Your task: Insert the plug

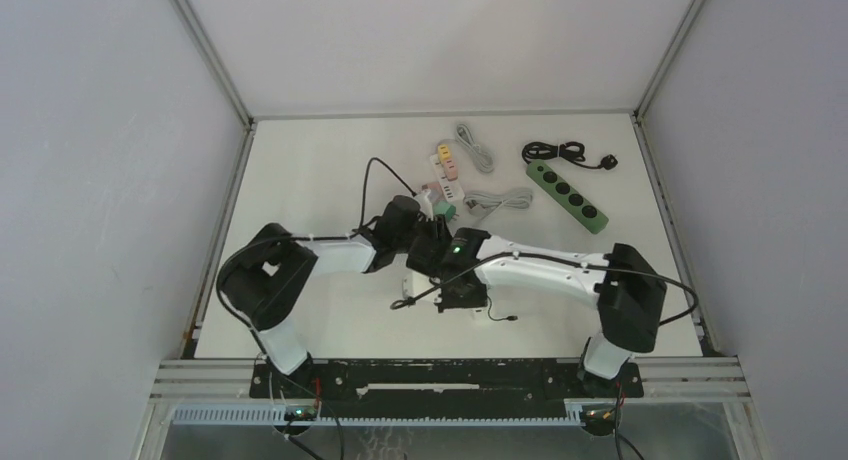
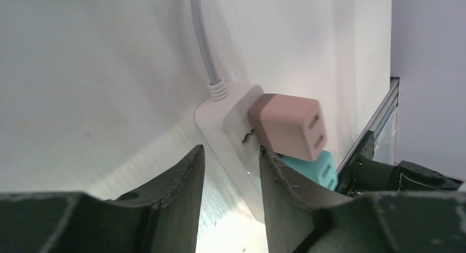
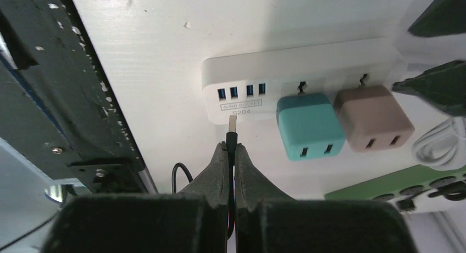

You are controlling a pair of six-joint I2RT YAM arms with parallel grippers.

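Observation:
A white power strip with four USB sockets carries a teal adapter and a brown adapter; the left wrist view shows it (image 2: 228, 126) end-on. My left gripper is part open above it, nothing between its fingers. In the right wrist view my right gripper is shut on a thin dark cable with a pale tip, which is just below the USB sockets; whether the tip touches the strip I cannot tell.
A green strip (image 1: 565, 195), coiled cables (image 1: 500, 198) and another white strip (image 1: 445, 175) lie at the back. The table's left side is clear.

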